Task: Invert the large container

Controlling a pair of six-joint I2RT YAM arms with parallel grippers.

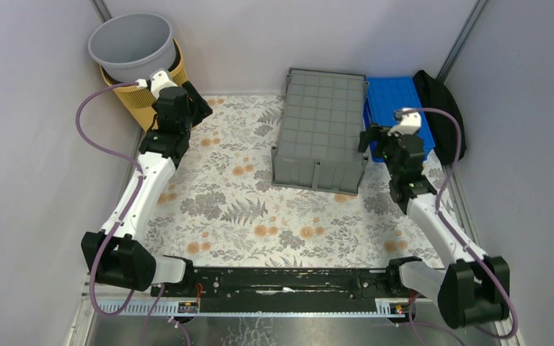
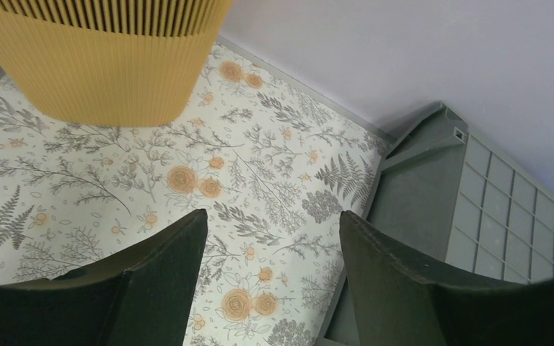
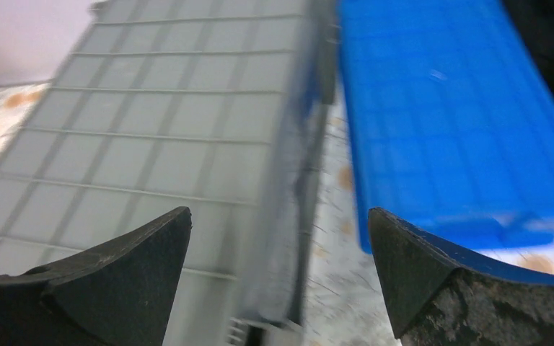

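The large grey container point(image 1: 320, 119) rests with its ribbed, gridded base facing up, right of the table's middle in the top view. Over its right edge, near the blue box, hovers my right gripper point(image 1: 368, 137), fingers apart and nothing between them. In the right wrist view the container's gridded face point(image 3: 159, 130) fills the left side behind the spread fingers point(image 3: 130, 267). My left gripper point(image 1: 200, 104) is well to the left of the container, beside the yellow basket. Its fingers point(image 2: 159, 267) stand apart with only tablecloth between them. The container's side wall point(image 2: 411, 209) shows at right in the left wrist view.
A yellow basket point(image 1: 138, 108) with a grey bin point(image 1: 131, 49) in it fills the back left corner. Right of the container stand a blue box point(image 1: 397, 101) and a black bag point(image 1: 441, 115). The flowered tablecloth point(image 1: 231, 209) is clear at left and in front.
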